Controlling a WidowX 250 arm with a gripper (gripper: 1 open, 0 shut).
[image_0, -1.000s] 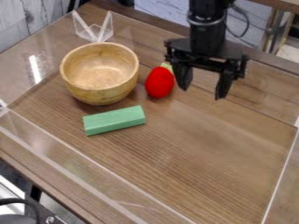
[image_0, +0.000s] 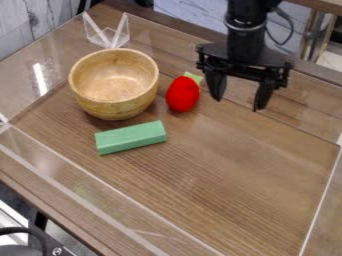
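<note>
My black gripper (image_0: 243, 79) hangs from the top of the view over the right side of the wooden table, its fingers spread apart. Just left of it a red rounded object (image_0: 182, 95) lies by a small pale green piece (image_0: 194, 76), which it partly hides. A tan bowl (image_0: 114, 65) stands at upper left. A green rectangular block (image_0: 130, 138) lies below the bowl, toward the front left.
A white, angular wire-like shape (image_0: 108, 30) sits behind the bowl. The front and right of the table (image_0: 227, 190) are bare. A black cable (image_0: 27, 238) shows at the lower left corner.
My gripper has shifted slightly to the right at the upper right. The bowl, red object and green block have stayed where they were.
</note>
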